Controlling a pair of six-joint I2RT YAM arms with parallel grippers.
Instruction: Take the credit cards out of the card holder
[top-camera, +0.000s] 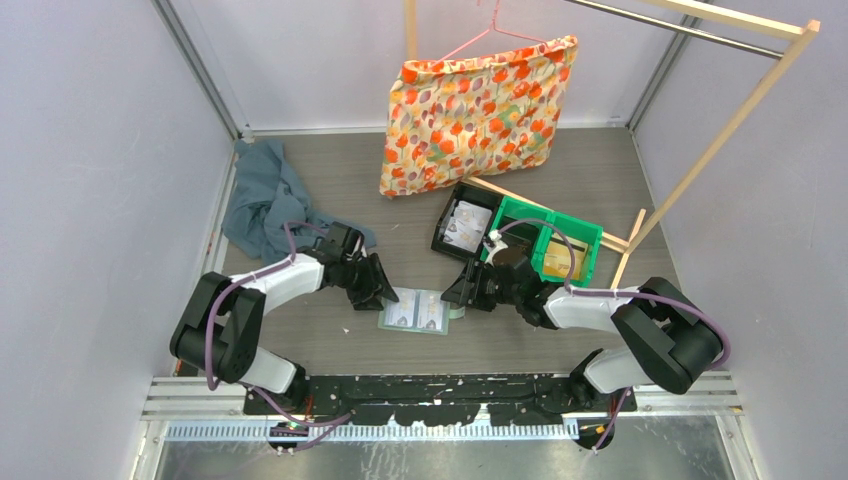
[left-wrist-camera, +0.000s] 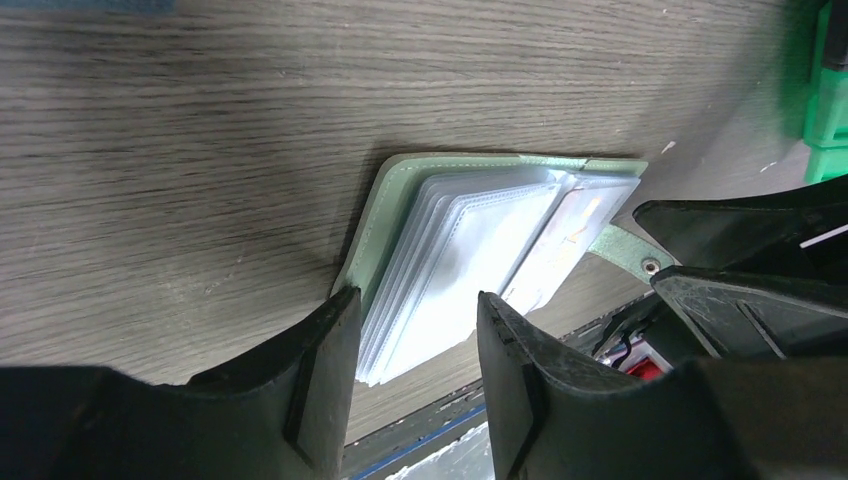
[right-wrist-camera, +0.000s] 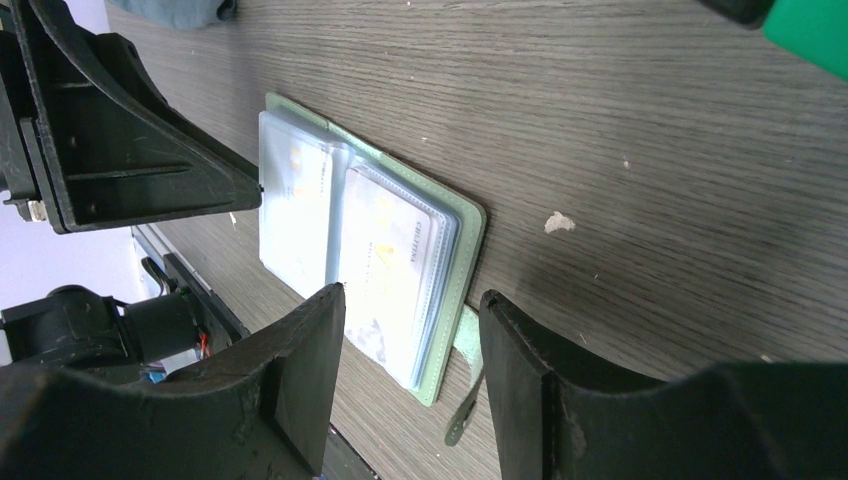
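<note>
Spread open on the table is the pale green card holder (top-camera: 414, 331), with clear sleeves on both halves. White cards with faint yellow print show in it, one on its left half (top-camera: 402, 308) and one on its right half (top-camera: 432, 311). My left gripper is open at the holder's left edge, one finger outside that edge and the other over the sleeves. At the right edge, near the snap strap (right-wrist-camera: 468, 338), my right gripper stands open, with one finger over the right-hand sleeves and the other beyond the edge.
Behind my right gripper stand a black box (top-camera: 438, 243) with cards inside and green bins (top-camera: 586, 234). A blue-grey cloth (top-camera: 262, 205) lies at the back left. Patterned fabric (top-camera: 480, 115) hangs at the back. Bare table lies behind and in front of the holder.
</note>
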